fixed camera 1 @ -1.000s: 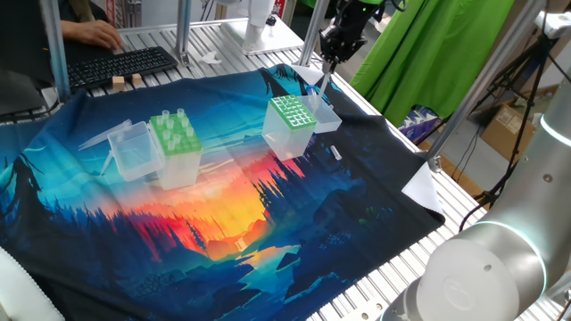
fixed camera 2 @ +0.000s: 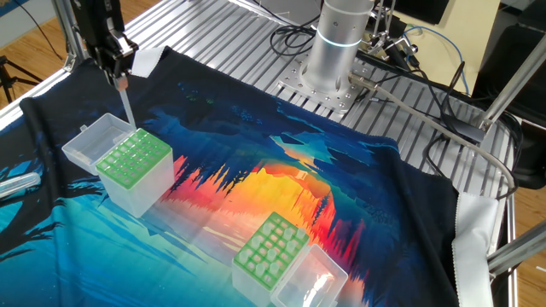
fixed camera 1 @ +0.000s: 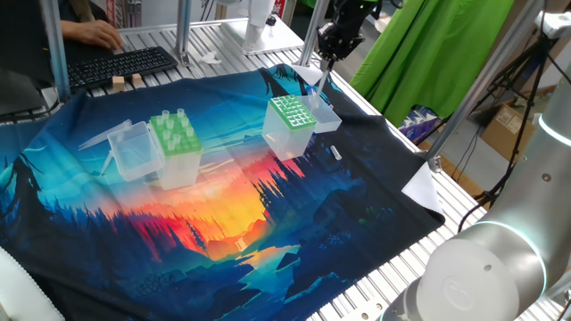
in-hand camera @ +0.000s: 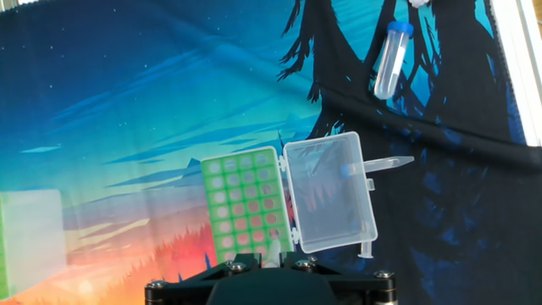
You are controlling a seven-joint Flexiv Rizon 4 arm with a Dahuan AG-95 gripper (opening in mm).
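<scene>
A clear box with a green, holed rack top [fixed camera 1: 291, 112] stands on the printed cloth, its clear lid [in-hand camera: 329, 195] hanging open at one side. My gripper [fixed camera 2: 121, 83] is above the lid side of this box, shut on a long translucent pipette tip [fixed camera 2: 128, 107] that points downward. In exterior view 2 the tip's lower end appears close to the rack's edge; whether it touches cannot be told. From the wrist, the gripper shows at the bottom edge, over the rack's near end. A second green-topped box [fixed camera 1: 177, 147] holds several tips standing above its rack.
A blue-capped tube [in-hand camera: 392, 61] lies on the cloth beyond the open lid. A loose tip [in-hand camera: 391, 163] lies beside that lid, partly behind it. The second box's open lid [fixed camera 1: 136, 152] spreads beside it. Cloth between the two boxes is clear.
</scene>
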